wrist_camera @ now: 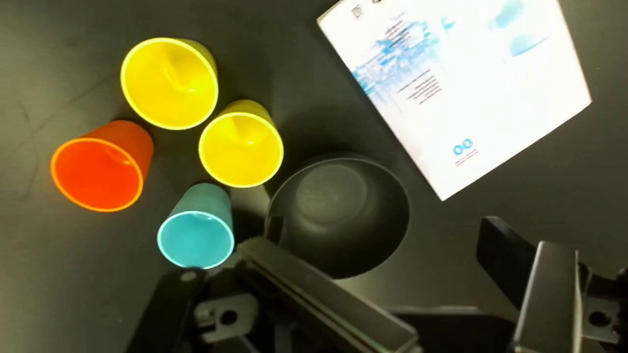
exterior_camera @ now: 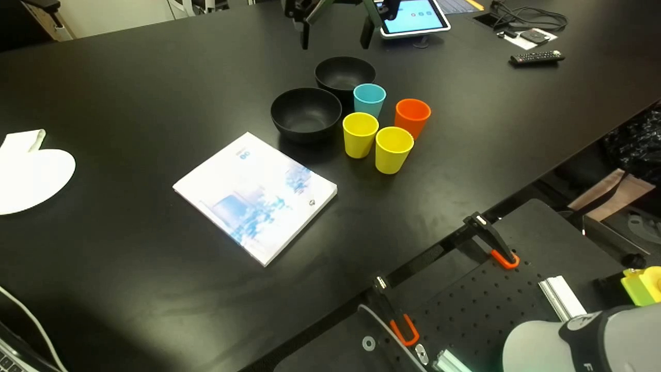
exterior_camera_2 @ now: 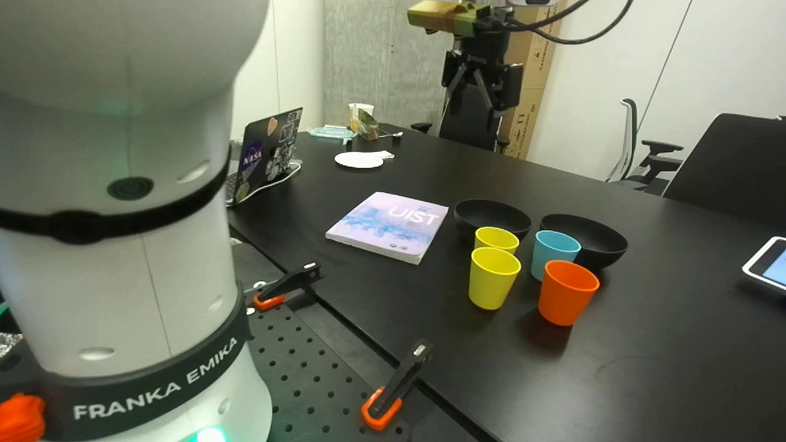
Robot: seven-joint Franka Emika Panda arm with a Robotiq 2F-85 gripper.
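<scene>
My gripper (exterior_camera: pixel 335 43) hangs high over the far side of the table, its fingers wide open and nothing between them. Two black bowls stand close together below and nearer the robot: one in front (exterior_camera: pixel 307 121), one behind (exterior_camera: pixel 345 75). Beside them are a blue cup (exterior_camera: pixel 369 101), an orange cup (exterior_camera: pixel 412 117) and two yellow cups, one (exterior_camera: pixel 360 136) by the front bowl and another (exterior_camera: pixel 393 152) nearest the robot base. All four look upright and empty. In the wrist view one bowl (wrist_camera: pixel 353 200) lies beyond my fingers; the gripper mostly hides the other.
A white book (exterior_camera_2: pixel 387 224) lies flat left of the bowls. Farther off are a tablet (exterior_camera: pixel 413 17), a remote (exterior_camera: pixel 537 57), a white plate (exterior_camera_2: pixel 359 159) and a laptop (exterior_camera_2: pixel 269 151). Clamps (exterior_camera_2: pixel 398 387) grip the near edge. Much of the table is bare.
</scene>
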